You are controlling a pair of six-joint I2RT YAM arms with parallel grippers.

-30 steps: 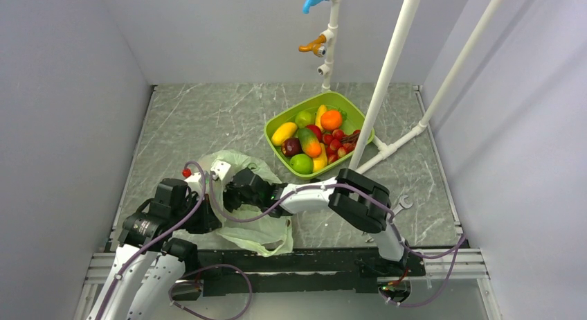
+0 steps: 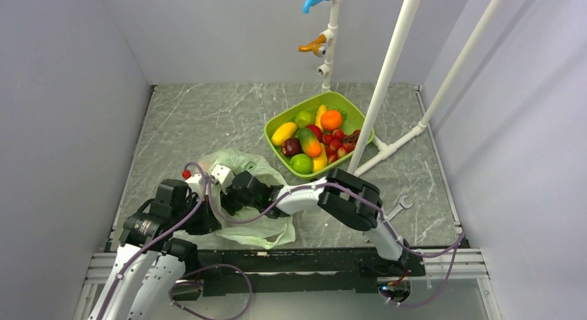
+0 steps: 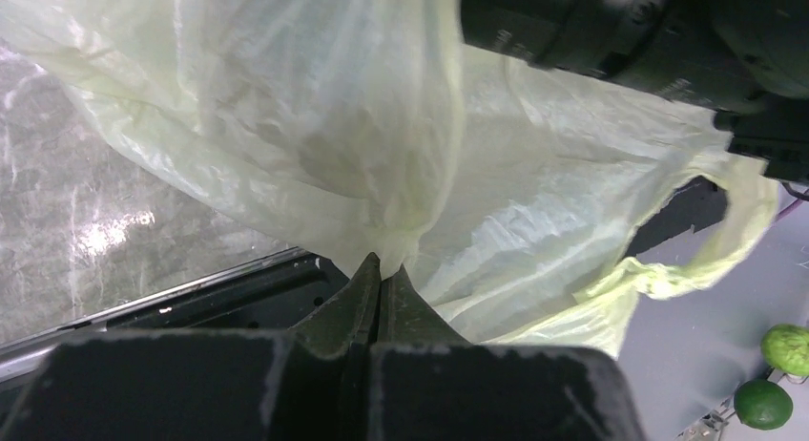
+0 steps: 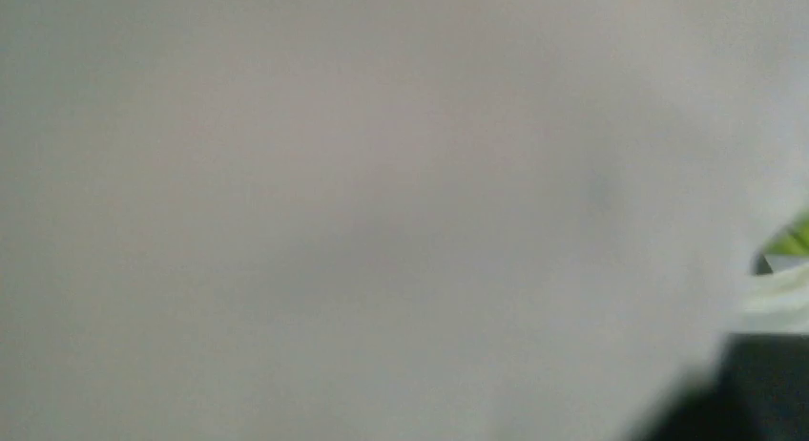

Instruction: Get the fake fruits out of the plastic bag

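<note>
The pale green plastic bag (image 2: 259,230) lies crumpled at the front left of the table. My left gripper is shut on a gathered fold of its film, beside the bag's left part. From the right, my right gripper (image 2: 227,203) reaches over the bag, its tips hidden among the folds. The right wrist view is mostly a grey blur, with one dark finger (image 4: 777,388) at the lower right; this gripper is open, and I see no fruit in it. A small red thing (image 2: 186,174) lies by the bag's left edge. Whatever the bag contains is hidden.
A green basket (image 2: 271,131) full of fake fruits stands behind the bag. White pipes (image 2: 387,77) rise to its right, and a wrench (image 2: 400,206) lies at the right. Table space at the back left is clear.
The right arm has shifted slightly, its elbow moving left. The bag's front right edge has spread a little to the right. My left arm stays in place.
</note>
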